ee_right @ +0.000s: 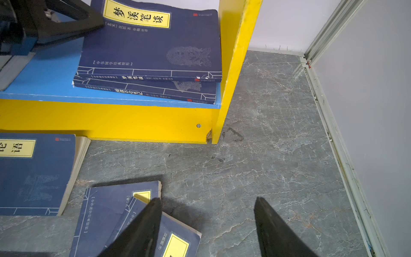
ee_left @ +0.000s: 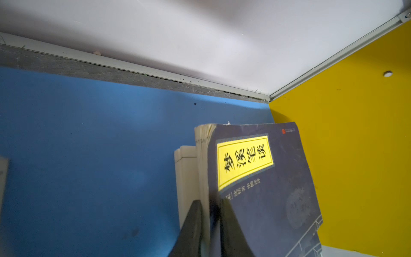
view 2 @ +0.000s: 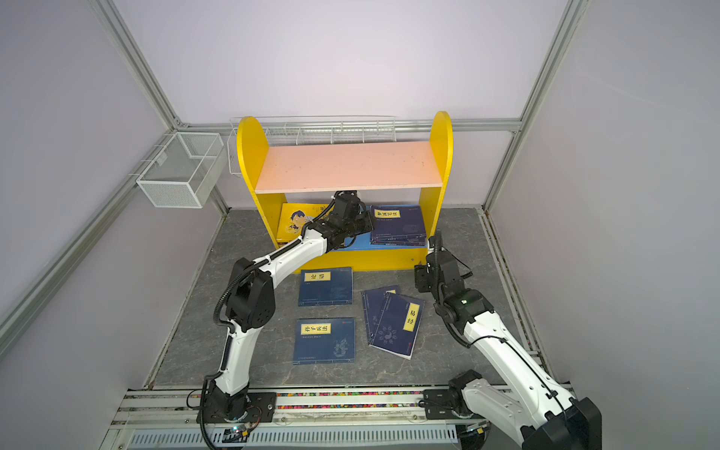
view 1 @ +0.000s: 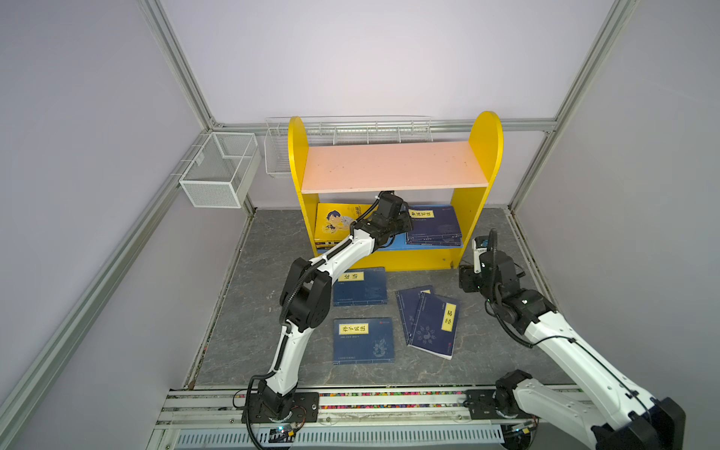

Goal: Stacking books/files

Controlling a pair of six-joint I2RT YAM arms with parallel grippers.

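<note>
Two dark blue books lie stacked on the right half of the blue shelf; the upper book (ee_left: 265, 192) has a yellow title label. Its lower companion (ee_right: 145, 90) juts out a little from under it at the front. At the upper book's left edge, my left gripper is shut, its fingertips against or just over that edge. A yellow book (view 1: 337, 221) occupies the shelf's left side. On the floor are two separate blue books (view 1: 360, 287) (view 1: 363, 341) and an overlapping pair (view 1: 433, 326). My right gripper hangs open and empty above the floor, right of that pair.
The pink upper board (view 1: 393, 166) is bare and roofs the shelf where my left arm reaches in. A yellow side panel (ee_right: 235, 64) bounds the books on the right. Grey floor (ee_right: 278, 150) right of the bookcase is clear.
</note>
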